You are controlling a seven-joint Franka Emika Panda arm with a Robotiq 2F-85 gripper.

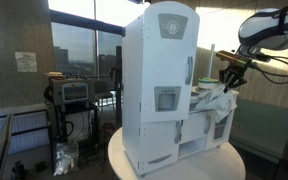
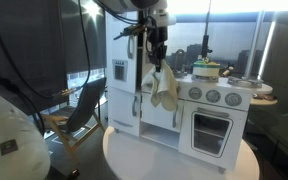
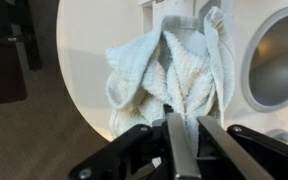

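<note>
A pale, light blue-white towel (image 3: 174, 75) hangs bunched from my gripper, whose fingers are shut on its upper part in the wrist view. In exterior view 2 the towel (image 2: 164, 90) drapes below the gripper (image 2: 157, 66), in front of the white toy kitchen (image 2: 184, 95). From the other side, the gripper (image 1: 229, 82) sits above the towel (image 1: 216, 100), beside the tall fridge part (image 1: 164, 80). Whether the towel's lower edge touches the kitchen cannot be told.
A toy oven (image 2: 212, 130) with knobs fills the kitchen's right side, and a pot (image 2: 206, 70) stands on its counter. The round white table (image 2: 124, 158) underneath has bare surface at the front. A chair (image 2: 79, 110) is at the left.
</note>
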